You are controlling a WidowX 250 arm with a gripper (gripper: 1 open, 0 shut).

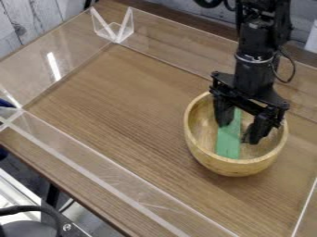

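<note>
A wooden bowl (235, 162) sits on the right side of the table with a long green object (228, 142) lying inside it. My black gripper (244, 126) reaches down from the top right into the bowl, its fingers spread apart at either side, over and beside the green object's upper end. I cannot tell whether the fingers touch it.
The wooden table (99, 111) is mostly clear to the left. A clear V-shaped plastic piece stands at the back left. A black cable or arm part (31, 218) is at the bottom left corner.
</note>
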